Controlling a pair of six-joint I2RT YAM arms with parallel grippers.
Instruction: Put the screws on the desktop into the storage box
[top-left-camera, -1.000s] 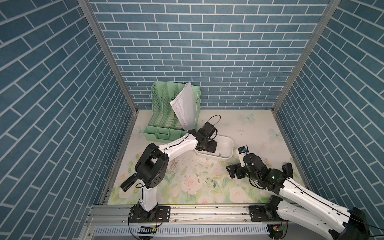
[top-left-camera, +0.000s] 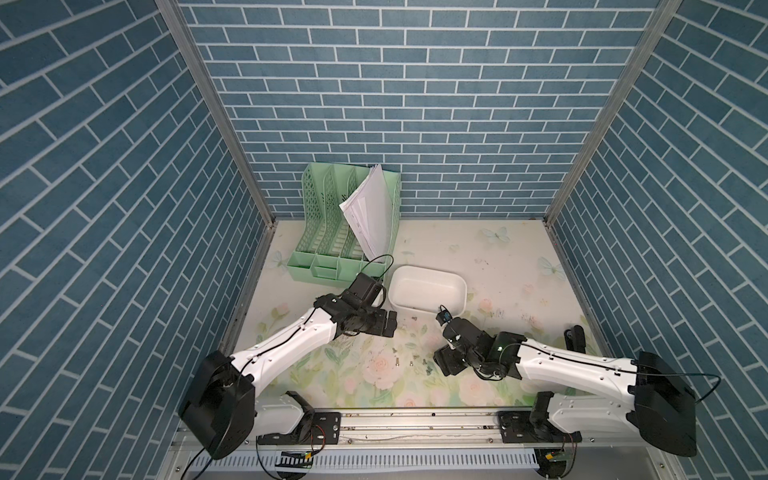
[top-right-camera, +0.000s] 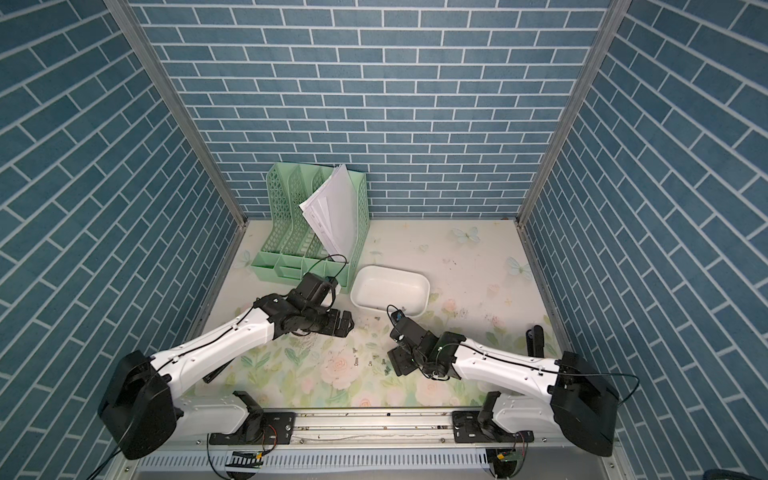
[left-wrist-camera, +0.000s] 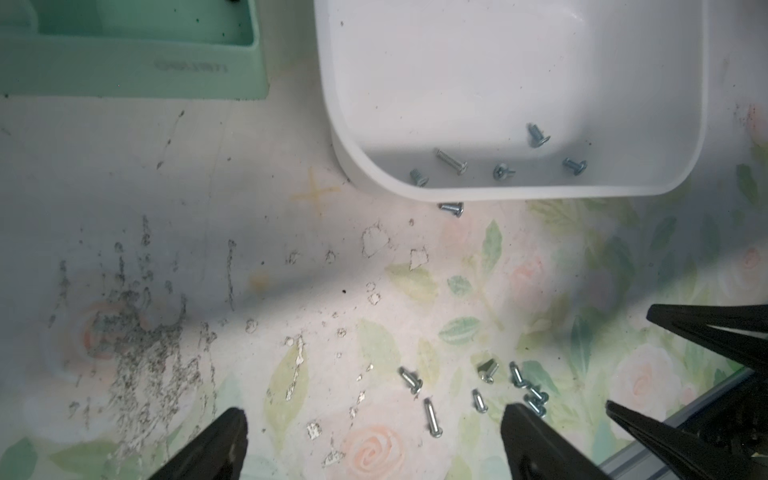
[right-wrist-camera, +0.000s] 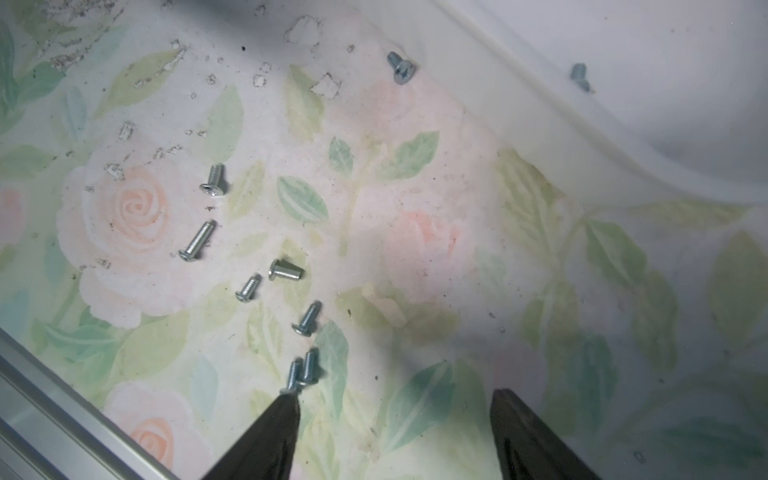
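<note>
The white storage box (top-left-camera: 427, 289) sits mid-table; several screws lie inside it, seen in the left wrist view. Another screw (right-wrist-camera: 400, 68) lies just outside its front wall. Several more loose screws (right-wrist-camera: 197, 240) lie in a cluster on the table in front of the box. My left gripper (top-left-camera: 385, 323) is open and empty, left of the box's front. My right gripper (top-left-camera: 448, 360) hovers at the cluster's right side, its fingers apart with nothing visible between them.
A green file organizer (top-left-camera: 320, 232) with papers stands at the back left, beside the box. The back right of the table is clear. A black object (top-left-camera: 574, 337) lies at the right edge.
My left gripper has pulled back from over the box toward the front left. My right gripper has moved left and down toward the screw cluster.
</note>
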